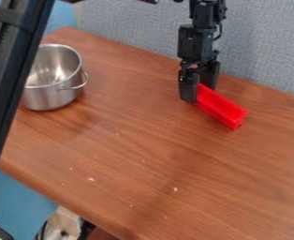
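Observation:
A black gripper (198,86) hangs from the arm at the upper middle of the table, low over the wood. Its fingers are at the upper-left end of a red elongated block or tray (220,109), which lies angled on the table toward the lower right. Whether the fingers are closed on the red piece or only next to it cannot be told from this view.
A steel pot (50,82) with a wire handle stands at the left of the wooden table (150,178). A grey padded wall (262,47) runs behind. A black frame bar crosses the left edge. The front and middle of the table are clear.

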